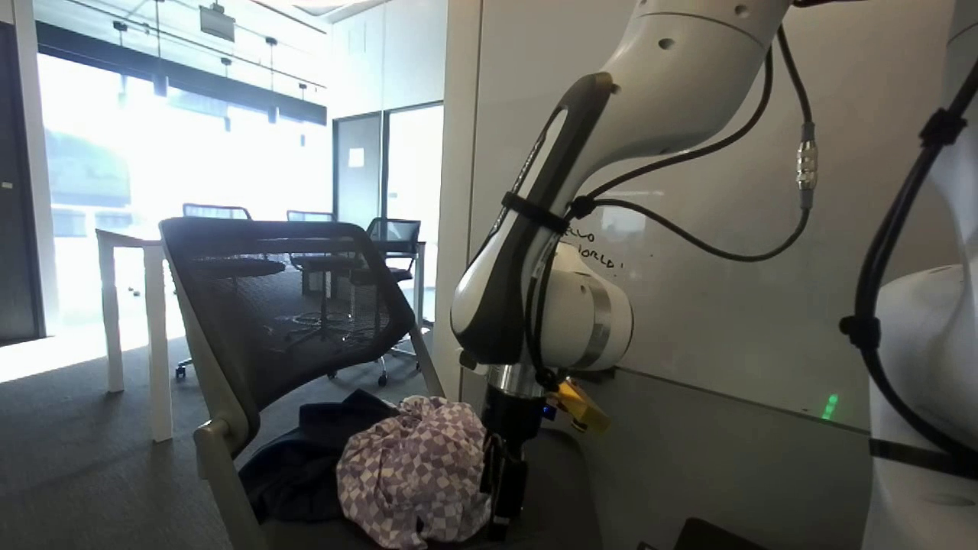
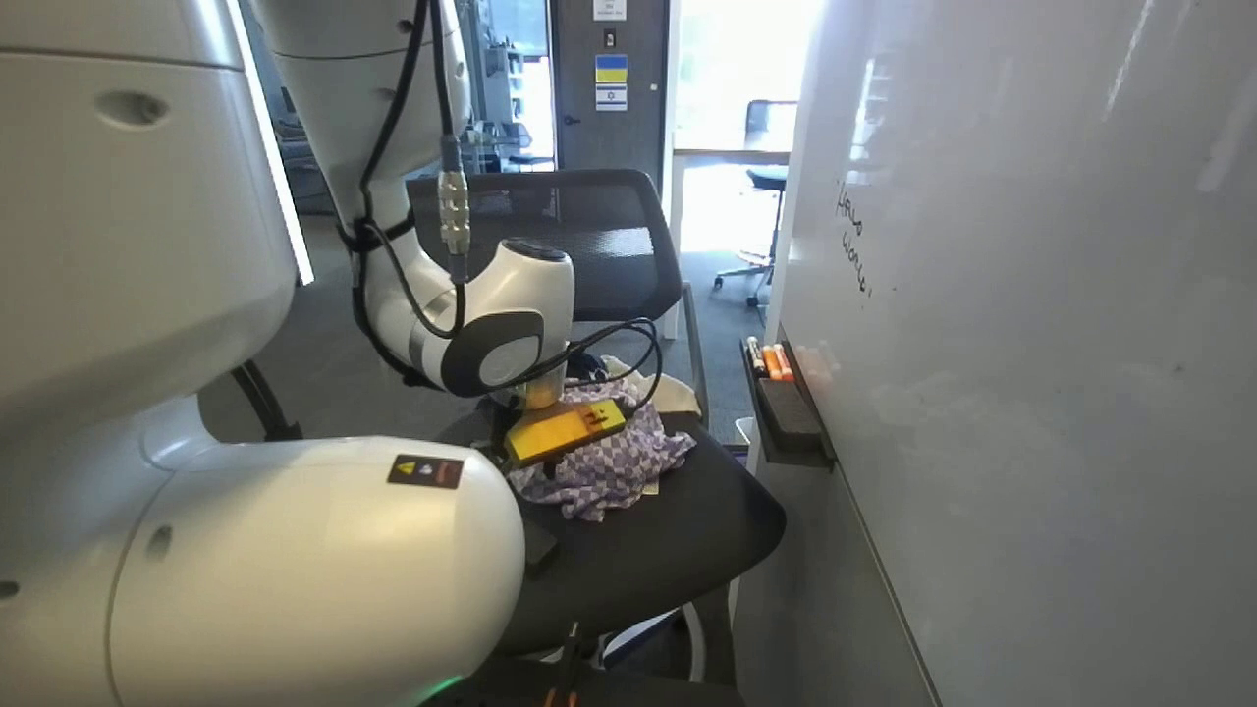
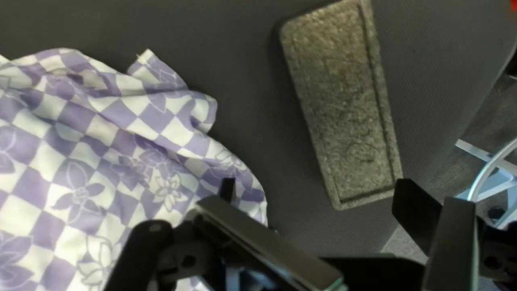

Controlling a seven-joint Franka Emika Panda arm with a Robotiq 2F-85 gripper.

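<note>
In the wrist view a grey, speckled rectangular block (image 3: 341,102) with a raised rim lies flat on the dark chair seat (image 3: 232,53). A crumpled purple-and-white checkered cloth (image 3: 97,145) covers the seat on the left. My gripper is open, its fingers (image 3: 271,242) wide apart at the block's near end, with nothing clasped between them. One finger overlaps the cloth's edge in that view; whether it touches is unclear. In exterior view 1 the gripper (image 1: 501,522) points down beside the cloth (image 1: 417,472), low over the seat.
Dark fabric (image 1: 298,458) lies behind the cloth, against the chair's mesh backrest (image 1: 289,302). A whiteboard (image 2: 1037,353) stands alongside, with a ledge (image 2: 790,418) holding several markers (image 2: 772,360). The seat's front part (image 2: 660,566) has the grey block on it.
</note>
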